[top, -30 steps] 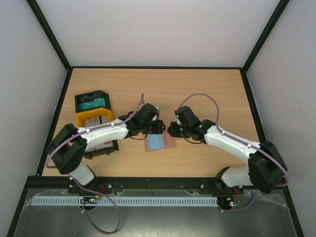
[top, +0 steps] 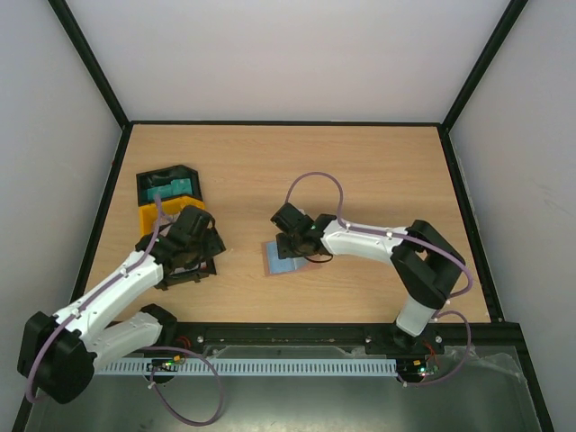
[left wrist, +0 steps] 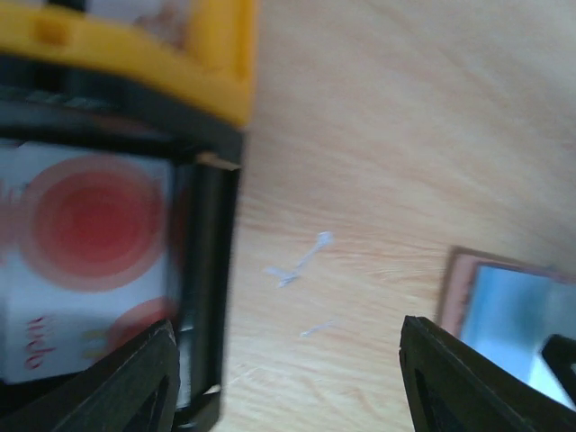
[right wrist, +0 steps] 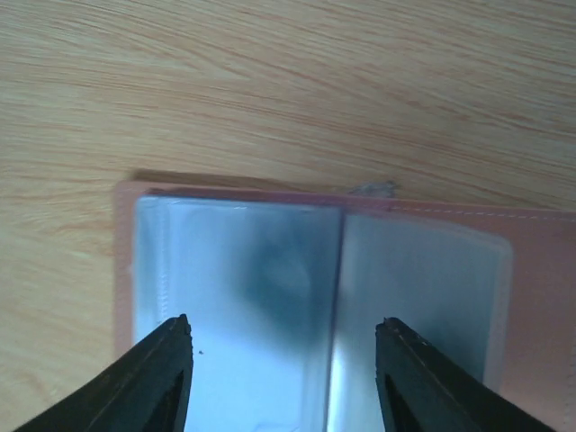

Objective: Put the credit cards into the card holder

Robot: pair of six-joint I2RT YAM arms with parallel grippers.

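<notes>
The card holder [right wrist: 243,297] lies on the table, reddish brown with clear bluish sleeves opened out. Over it hangs my right gripper, its fingers apart and no card between the fingers. In the left wrist view, red-and-white cards [left wrist: 90,225] lie in a compartment of the black box at the left. My left gripper is beside that box, open and empty, with bare wood visible between its fingers. A corner of the card holder [left wrist: 499,310] shows beyond its right finger. From above, my arms cover parts of both the box and the holder.
Along the box [top: 207,270] are black compartments and a yellow divider [top: 148,216]; teal items [top: 171,189] lie in its back section. Bare table separates box and holder. The back and right of the table are clear.
My left gripper has moved left, from the card holder to the box. Coming leftward, my right gripper is now over the holder. The box and holder have stayed put.
</notes>
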